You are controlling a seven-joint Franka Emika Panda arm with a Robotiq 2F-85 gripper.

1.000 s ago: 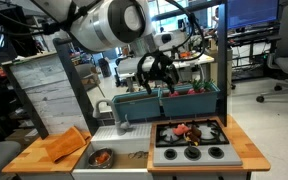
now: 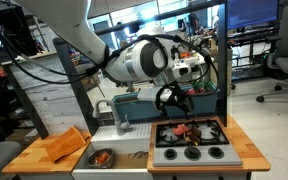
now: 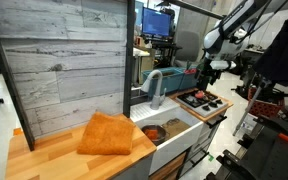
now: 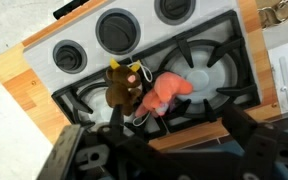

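A brown plush toy (image 4: 124,90) with yellowish horns lies on the stove's burner grates. Right beside it in the wrist view is a pink-orange plush toy (image 4: 164,93), with a thin white cord near both. They rest on the silver stove (image 2: 196,155), which has black grates and several knobs. My gripper (image 2: 174,99) hangs in the air above the stove's back left part. In the wrist view its dark fingers (image 4: 72,143) stand wide apart along the bottom edge. The fingers are open and nothing is between them.
Left of the stove is a sink with a metal pot (image 2: 101,158) inside and a faucet (image 2: 121,122) behind. An orange cloth (image 3: 106,134) lies on the wooden counter. A blue-green bin (image 2: 139,107) stands behind the sink and stove.
The arm has swung to the right and come lower, bringing my gripper from over the bin region toward the stove. The toys, pot and cloth have stayed put.
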